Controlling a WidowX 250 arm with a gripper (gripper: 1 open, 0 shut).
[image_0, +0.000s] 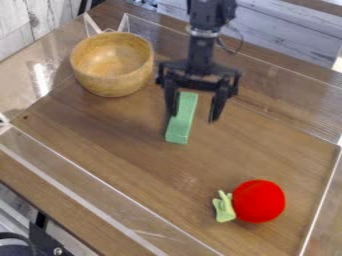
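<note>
My gripper is a dark, blurred shape at the upper middle, open, above and around the far end of a pale green block that lies on the wooden table. The block's far part is close to the fingers; whether they touch it I cannot tell.
A wooden bowl stands at the upper left. A red round object with a light green piece lies at the lower right. The table's middle front and right side are mostly clear.
</note>
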